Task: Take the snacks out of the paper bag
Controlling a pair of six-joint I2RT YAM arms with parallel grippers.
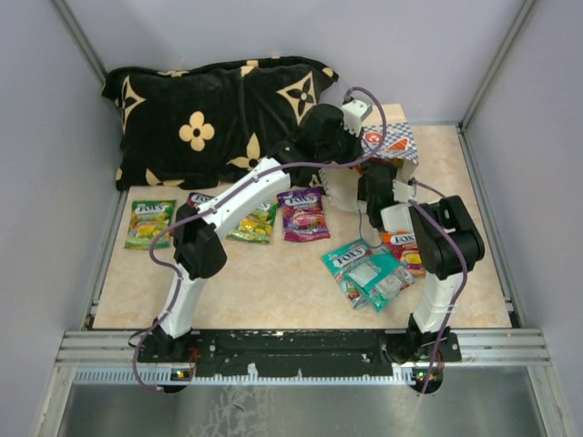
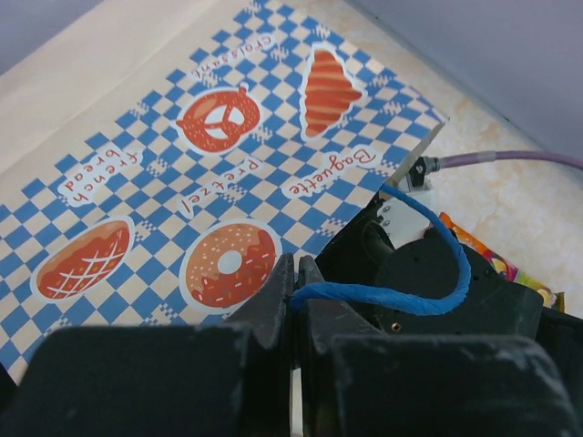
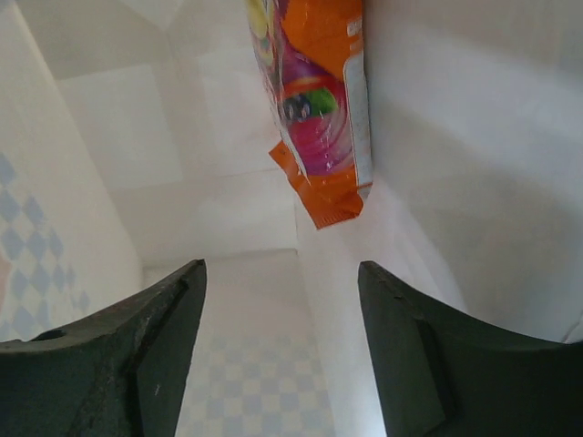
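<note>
The paper bag (image 1: 394,135), with a blue checked print and food pictures, lies at the back right; its printed side (image 2: 164,218) fills much of the left wrist view. My left gripper is shut at the bag's upper part, with a blue cord crossing in front of its fingers. My right gripper is inside the bag, fingers apart. Ahead of it an orange and purple snack packet (image 3: 323,118) lies against the white inner wall, clear of the fingertips.
Several snack packets lie on the table (image 1: 173,291): green (image 1: 148,223), purple (image 1: 303,214), teal (image 1: 366,271) and red-orange (image 1: 404,250). A black patterned cushion (image 1: 196,127) fills the back left. The front left of the table is clear.
</note>
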